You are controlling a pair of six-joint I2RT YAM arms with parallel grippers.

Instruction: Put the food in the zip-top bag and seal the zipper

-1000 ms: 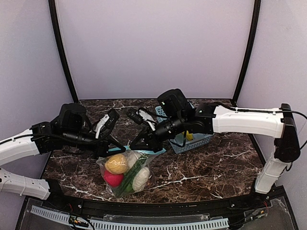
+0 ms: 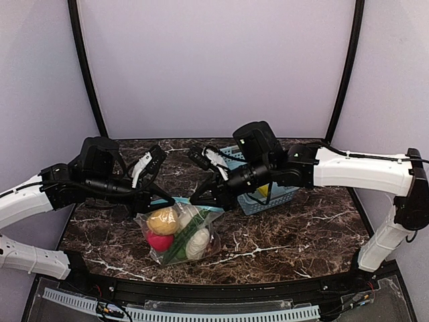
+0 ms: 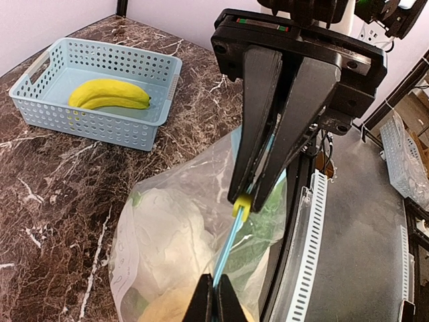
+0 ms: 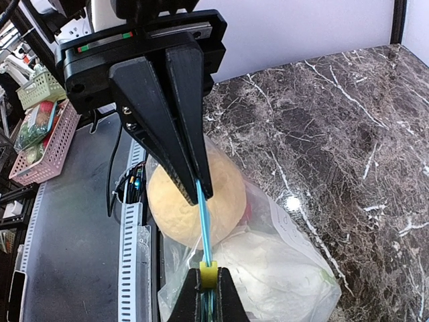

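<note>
A clear zip top bag (image 2: pixel 210 245) with a blue zipper strip hangs upright over the table's front. Through its film show a round tan bun (image 2: pixel 162 222), a red item (image 2: pixel 159 242), green stalks (image 2: pixel 179 245) and white rounded food (image 2: pixel 198 243). My left gripper is shut on the blue strip at the bag's left top end. Right of it along the same strip, my right gripper is shut on the yellow slider (image 4: pixel 208 272). Blue strip (image 4: pixel 204 228) runs between the two grippers; whether it is pressed closed cannot be told.
Behind the right gripper stands a light blue basket (image 3: pixel 50 121) holding yellow bananas (image 3: pixel 110 93). The dark marble table (image 2: pixel 295 245) is clear at front right. Off the table, a pink basket (image 4: pixel 50 157) holds other goods.
My right gripper has moved a little to the right along the bag's top, away from the left one. The left gripper has risen slightly, and the bag's bottom hangs somewhat higher.
</note>
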